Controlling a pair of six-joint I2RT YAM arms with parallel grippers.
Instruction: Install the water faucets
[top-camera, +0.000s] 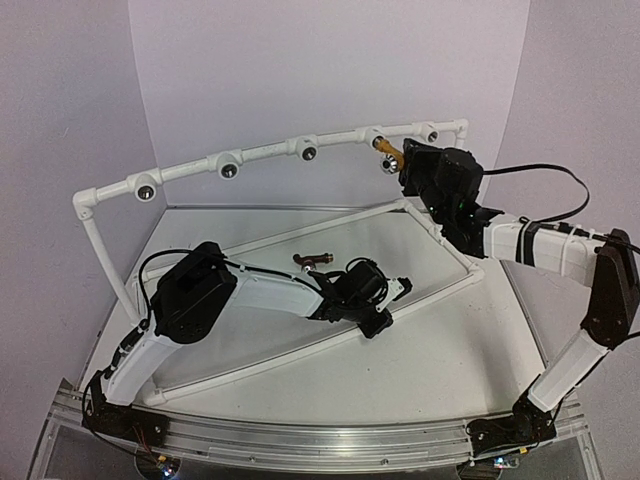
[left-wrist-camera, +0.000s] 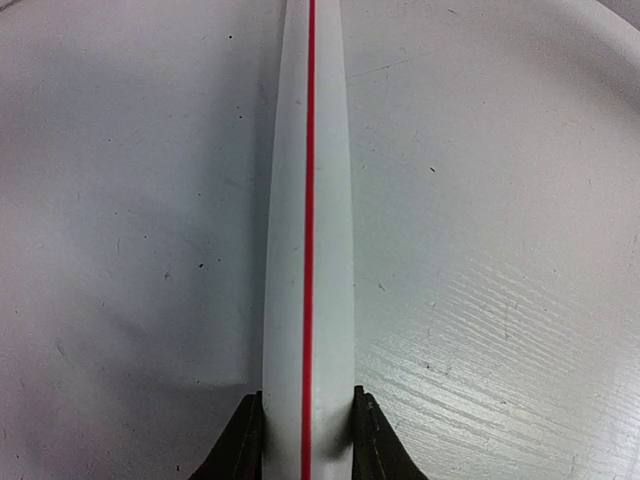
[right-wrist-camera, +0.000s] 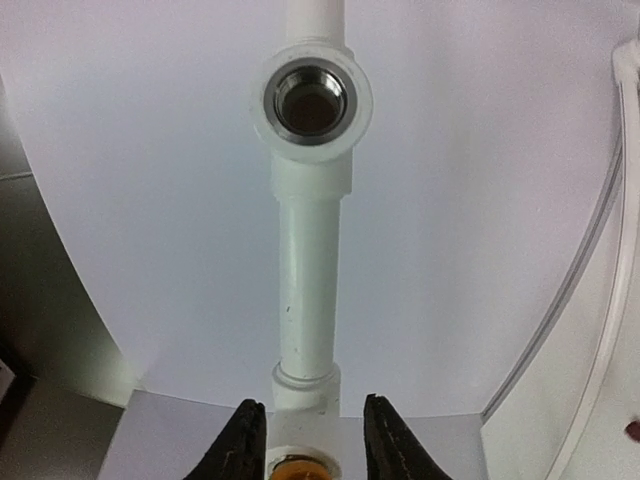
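An orange-brown faucet (top-camera: 389, 151) stands at a socket of the upper white pipe (top-camera: 265, 152), with a chrome part (top-camera: 390, 165) below it. Just right of it is my right gripper (top-camera: 405, 165). In the right wrist view the right gripper has its fingers apart; the faucet's orange end (right-wrist-camera: 300, 470) shows in the socket at the bottom edge, partly cut off. How deep it sits is hidden. My left gripper is shut on the white frame pipe (left-wrist-camera: 330, 250), one finger on each side. A second, brown faucet (top-camera: 314, 260) lies on the table behind the left arm.
Other sockets along the upper pipe, such as the leftmost socket (top-camera: 146, 192) and the one beyond my right gripper, are empty. The lower white frame (top-camera: 250, 368) rests on the table. Bare table (top-camera: 440, 350) lies at the front right.
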